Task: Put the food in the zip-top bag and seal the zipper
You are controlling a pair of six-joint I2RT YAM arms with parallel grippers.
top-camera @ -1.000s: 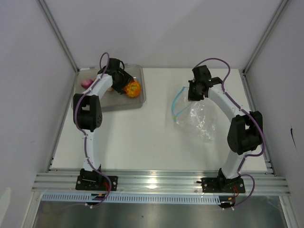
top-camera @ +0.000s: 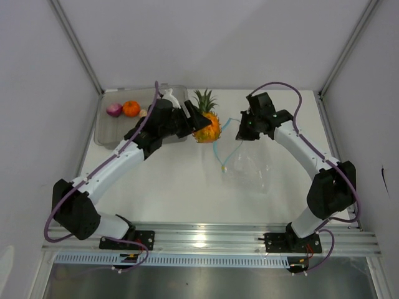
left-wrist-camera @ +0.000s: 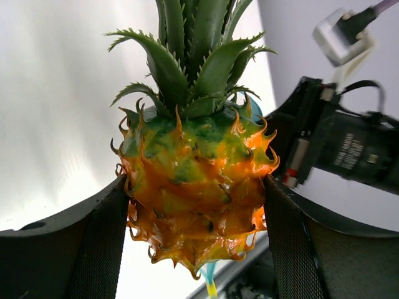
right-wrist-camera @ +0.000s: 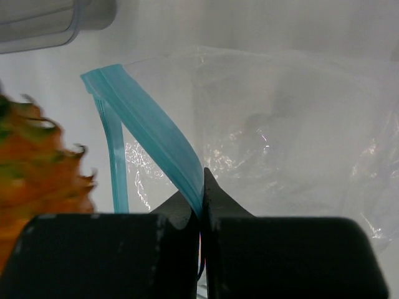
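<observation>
My left gripper [top-camera: 198,124] is shut on a pineapple [top-camera: 207,128], held upright beside the bag's opening; in the left wrist view the spiky orange body [left-wrist-camera: 196,187] fills the space between its fingers. My right gripper [top-camera: 243,134] is shut on the rim of the clear zip bag [top-camera: 248,171], whose blue zipper [right-wrist-camera: 146,124] runs up from between the fingertips in the right wrist view, with the two strips meeting at the far end and apart nearer the fingers. The pineapple shows blurred at that view's left edge.
A grey bin [top-camera: 112,134] at the back left holds an orange [top-camera: 131,108], a red onion [top-camera: 114,109] and another item partly hidden by the left arm. The table's front and left middle are clear.
My left gripper has carried the pineapple out of the bin, rightward to the bag. The right gripper and bag have shifted slightly left.
</observation>
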